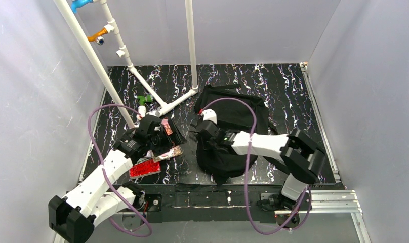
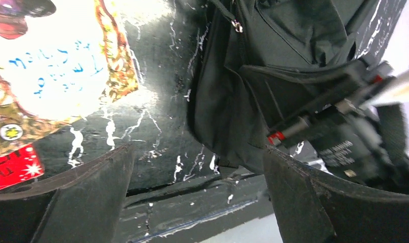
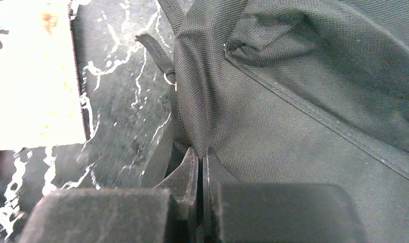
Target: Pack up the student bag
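The black fabric bag (image 1: 228, 162) lies spread over the right middle of the table, its zipper and straps showing in the left wrist view. My right gripper is shut on a fold of the bag's fabric at its left side, beside a strap with a metal ring. My left gripper hovers open over bare table between the books and the bag, with nothing between its fingers. A patterned book (image 2: 50, 76) and a red book (image 1: 141, 169) lie left of the bag, partly under my left arm in the top view.
White pipes (image 1: 177, 101) with blue and orange fittings stand at the back left. A green object (image 1: 146, 99) lies by them. Grey walls enclose the table; bare marble shows at the back right.
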